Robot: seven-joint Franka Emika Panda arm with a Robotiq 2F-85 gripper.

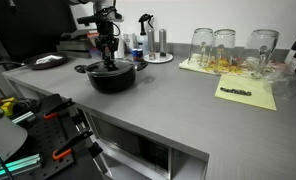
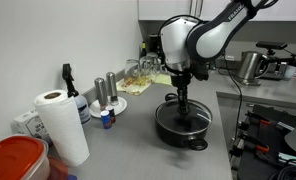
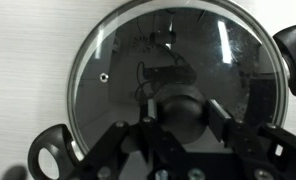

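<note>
A black pot (image 1: pixel 112 82) with a glass lid (image 3: pixel 118 100) stands near the counter's left front edge. The lid's round black knob (image 3: pixel 183 118) lies between the two fingers of my gripper. Those fingers are parted by about the knob's width, one on each side; whether they press on it cannot be told. From exterior view 2, the arm comes down from above, with the gripper (image 2: pixel 182 103) low over the middle of the pot (image 2: pixel 174 132). The lid rests on the pot, its rim level as far as I see.
Glass jars (image 1: pixel 224 47) and a yellow sheet (image 1: pixel 246 89) are at the back right. A paper towel roll (image 2: pixel 62 128), blue-and-red cans (image 2: pixel 106 119) and metal grinders (image 2: pixel 111 86) stand near the wall. A pan (image 1: pixel 48 61) lies farther left. The counter's middle is clear.
</note>
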